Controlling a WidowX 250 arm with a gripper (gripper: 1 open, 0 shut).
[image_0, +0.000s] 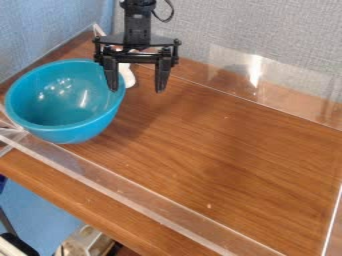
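My black gripper (136, 80) hangs open near the back left of the wooden table, its two fingers pointing down and apart. The left finger is at the right rim of a large teal bowl (54, 110); whether it touches the bowl I cannot tell. A small white object (127, 78) shows behind the gripper, partly hidden by it and the bowl.
The middle and right of the table (227, 170) are clear. Transparent barriers (274, 85) line the table's back and front edges. A grey wall stands behind. Below the front left edge are a blue surface and some clutter.
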